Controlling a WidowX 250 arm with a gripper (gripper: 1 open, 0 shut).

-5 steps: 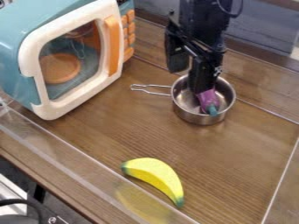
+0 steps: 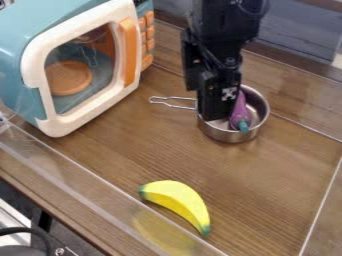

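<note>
My black gripper (image 2: 214,92) hangs over the steel pot (image 2: 221,131), its fingers pointing down at the pot's left part; it hides part of the pot, and the space between the fingertips is hard to make out. A purple eggplant-like toy (image 2: 242,116) with a teal end lies in the pot, just right of the gripper. The pot's wire handle points left. A yellow toy banana (image 2: 178,200) lies on the wooden counter in front.
A toy microwave (image 2: 67,80) in blue and white, with an orange plate inside, stands at the left. The counter (image 2: 267,190) is clear at the right. A clear strip runs along the front left edge.
The gripper has shifted slightly and turned, coming lower over the left side of the pot. The pot, toy and banana look unmoved.
</note>
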